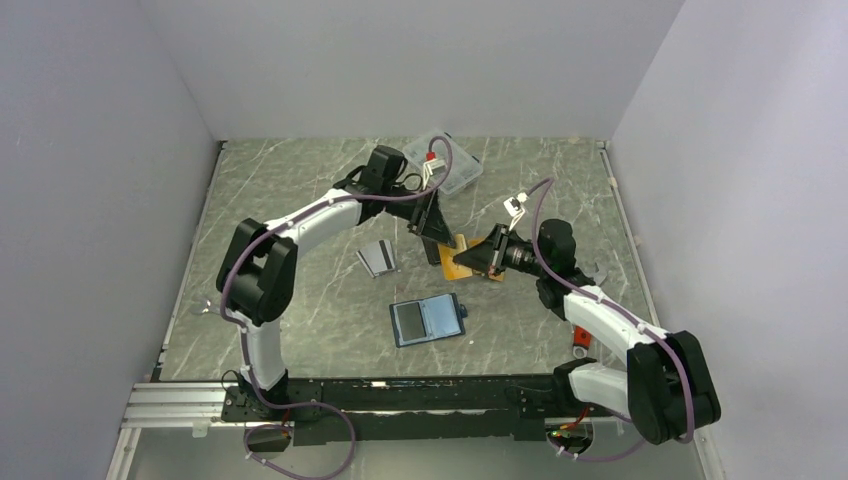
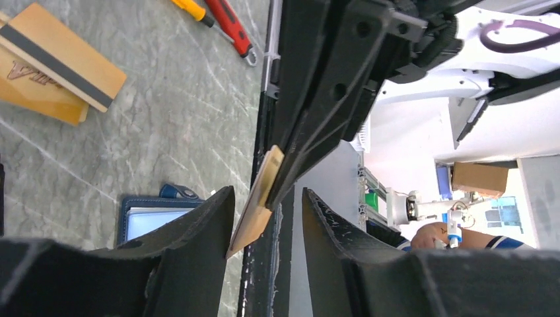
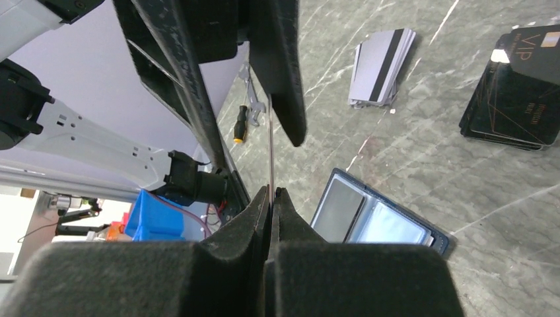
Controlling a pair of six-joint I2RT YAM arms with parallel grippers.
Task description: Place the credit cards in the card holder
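My right gripper [image 1: 464, 261] is shut on a gold card [image 1: 452, 266], which stands edge-on as a thin line in the right wrist view. From the left, my left gripper [image 1: 447, 240] has its fingers on either side of that card, its fingers part open; in the left wrist view the card [image 2: 259, 201] is nearer the left-hand finger. The blue card holder [image 1: 427, 320] lies open on the table, below both grippers in the top view. More gold cards [image 2: 59, 59], a silver stack [image 3: 382, 66] and a black stack [image 3: 515, 92] lie flat.
A clear plastic box [image 1: 455, 165] stands at the back behind the left arm. Tools lie at the sides, among them a red-handled one [image 1: 581, 340] at right and a wrench [image 3: 253, 99]. Table around the holder is bare.
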